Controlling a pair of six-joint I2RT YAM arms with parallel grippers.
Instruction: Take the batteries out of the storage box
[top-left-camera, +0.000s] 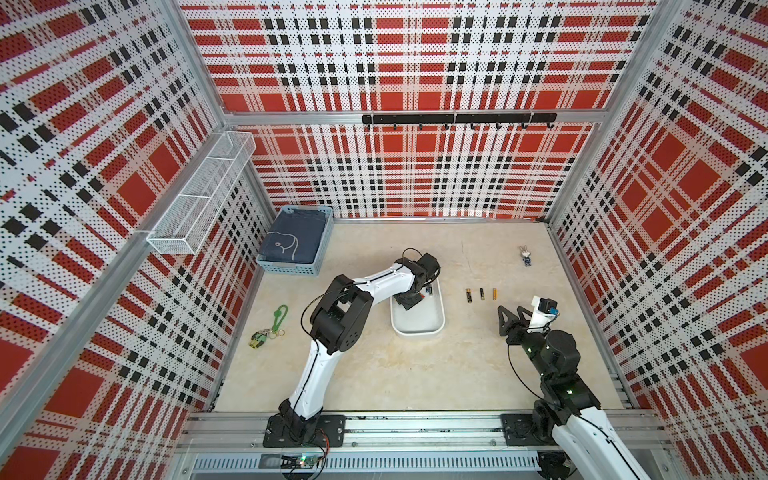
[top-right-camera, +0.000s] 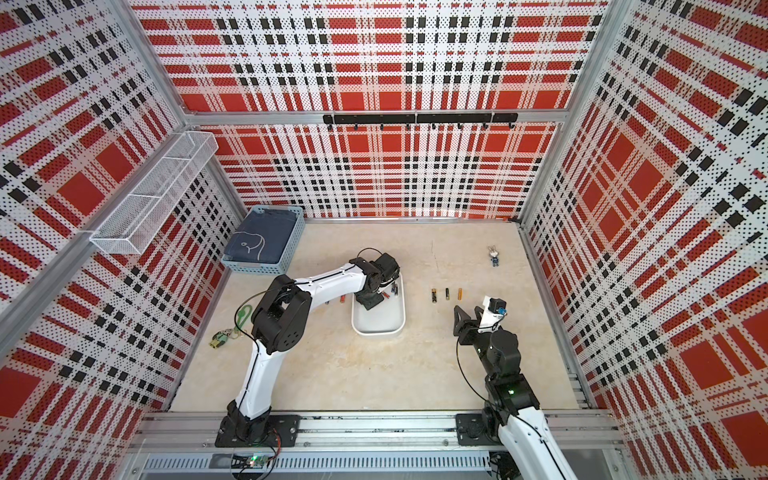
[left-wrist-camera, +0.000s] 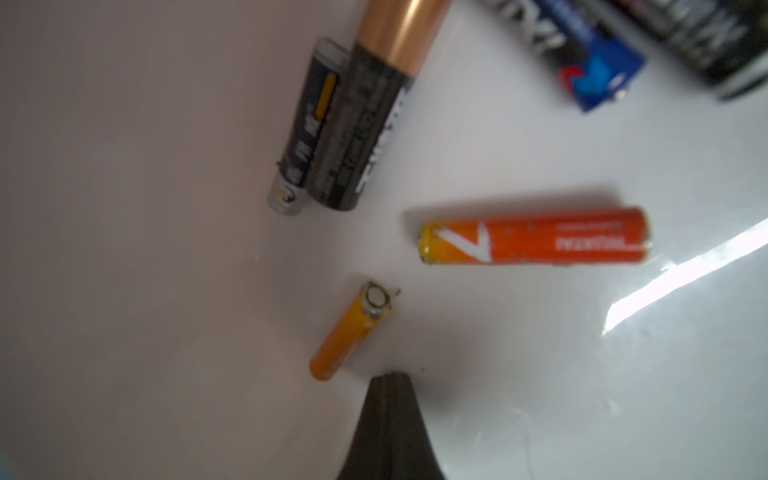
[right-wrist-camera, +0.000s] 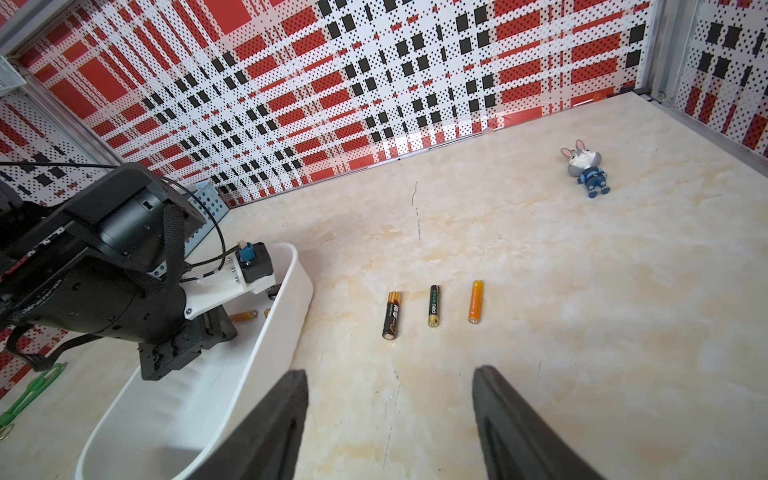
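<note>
Inside the white storage box (top-left-camera: 418, 332), my left gripper is shut with its fingertips together and nothing between them. Just beyond the tips and to their left in the left wrist view lies a small orange battery (left-wrist-camera: 349, 333), clear of the fingers. Farther up are a red-orange battery (left-wrist-camera: 534, 237), a copper-topped battery (left-wrist-camera: 364, 112) beside a thin grey one (left-wrist-camera: 309, 128), a blue battery (left-wrist-camera: 577, 49) and a black one (left-wrist-camera: 704, 36). On the table right of the box lie three batteries: copper-black (right-wrist-camera: 392, 315), green-black (right-wrist-camera: 434, 305) and orange (right-wrist-camera: 476, 301). My right gripper stands open and empty.
A rabbit figure (right-wrist-camera: 588, 168) sits at the back right. Keys with a green strap (top-left-camera: 277, 318) lie left of the box, and a blue basket (top-left-camera: 292, 268) with dark cloth stands at the back left. The table's front middle is clear.
</note>
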